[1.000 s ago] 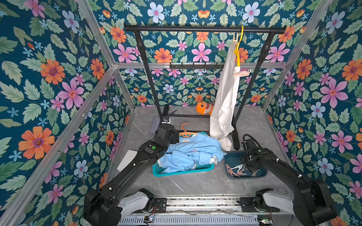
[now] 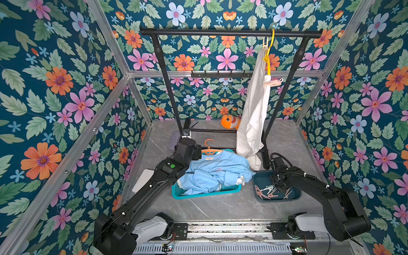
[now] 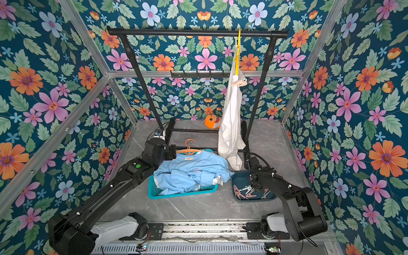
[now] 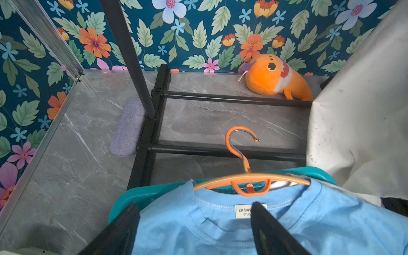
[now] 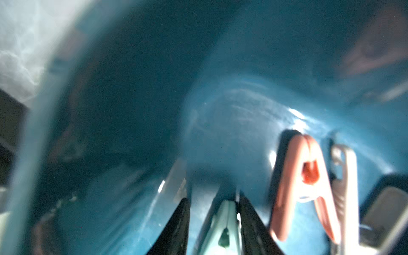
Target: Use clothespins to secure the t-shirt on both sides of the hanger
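A blue t-shirt [image 2: 214, 170] with an orange hanger [image 4: 212, 182] at its collar lies in a teal basket [image 2: 206, 194]. My left gripper is open above the collar, nothing between its fingers. My right gripper is open inside the dark tray [image 3: 238, 180], with a pale green clothespin [image 5: 216, 242] between or just below its fingertips; a pink clothespin [image 5: 293, 182] and others lie beside it, somewhat blurred. A white garment [image 2: 252, 119] hangs from a yellow hanger [image 3: 237, 59] on the rack, pink clothespins [image 3: 238, 82] at its top.
The black rack [image 2: 191, 31] stands behind both baskets. An orange plush toy [image 4: 267, 76] sits at the back. A lilac pad [image 4: 127, 127] lies left of the rack's foot. Bare table shows at left and along the front.
My right arm's elbow has shifted up and inward, while its gripper stays in the clothespin tray with a slight change of pose. My left arm has moved very slightly.
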